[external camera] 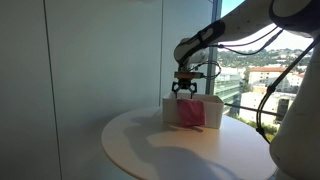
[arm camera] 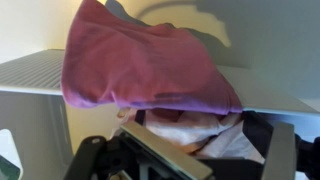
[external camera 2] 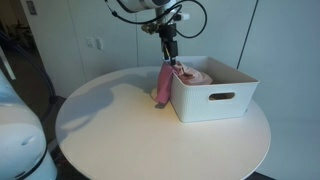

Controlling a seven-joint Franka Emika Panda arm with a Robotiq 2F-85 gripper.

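A pinkish-red cloth (external camera: 191,112) hangs over the wall of a white box (external camera 2: 215,107), its lower part outside the box. In the wrist view the same cloth (arm camera: 145,60) lies draped across the box rim, with pale, crumpled fabric (arm camera: 185,128) beside it inside. My gripper (external camera: 185,95) points down at the rim, directly over the cloth. Its fingers (arm camera: 165,155) stand apart, so it is open, with the cloth's edge close ahead of them. Whether any cloth lies between the fingertips is hard to tell.
The box stands on a round white table (external camera 2: 140,138), whose front is bare. A handle slot (external camera 2: 221,96) shows in the box's side. Windows (external camera: 270,75) lie behind the arm, and a plain wall (external camera: 105,60) stands at the left.
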